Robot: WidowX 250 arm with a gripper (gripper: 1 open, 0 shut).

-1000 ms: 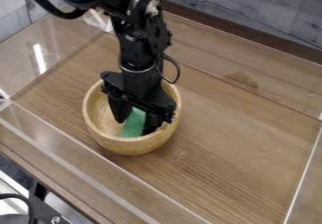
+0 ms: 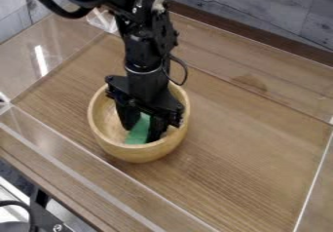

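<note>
A tan wooden bowl (image 2: pixel 136 149) rests on the wooden table. My black gripper (image 2: pixel 140 117) reaches down into it, its fingers around or just over a green object (image 2: pixel 138 132) lying inside. The fingers partly cover the green object, and I cannot tell whether they touch or grip it.
The table (image 2: pixel 247 129) is mostly clear to the right of the bowl and at the left. A grey wooden wall (image 2: pixel 274 17) runs along the back. A dark cable (image 2: pixel 26 212) lies at the lower left.
My gripper has shifted slightly over the bowl, and its fingers now cover the green object a little differently. The bowl has barely moved.
</note>
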